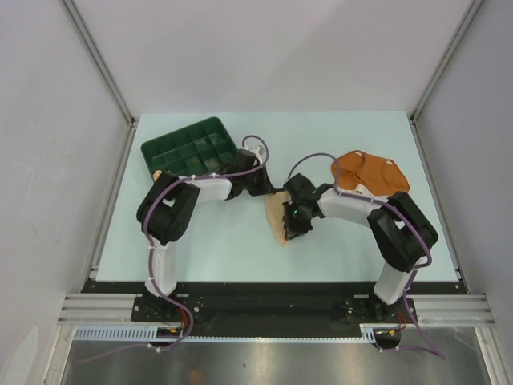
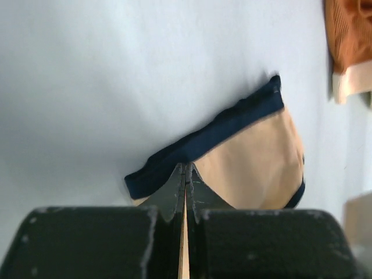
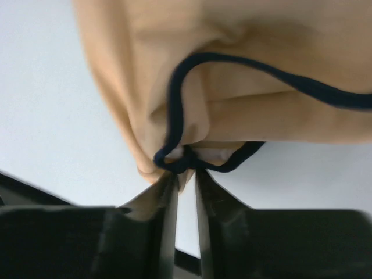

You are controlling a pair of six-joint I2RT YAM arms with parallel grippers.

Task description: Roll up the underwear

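The tan underwear (image 1: 275, 213) with navy waistband and trim lies mid-table, partly hidden beneath the arms. My left gripper is shut at its navy band (image 2: 235, 122); whether fabric is between the fingertips cannot be told. My right gripper is at a bunched end of the tan fabric (image 3: 145, 104), its fingertips close around the folded edge and navy trim. The right view is blurred, so how firmly they hold it is unclear.
A green divided box (image 1: 184, 140) stands at back left. Orange and light fabrics (image 1: 377, 170) lie at back right. The front of the table is clear.
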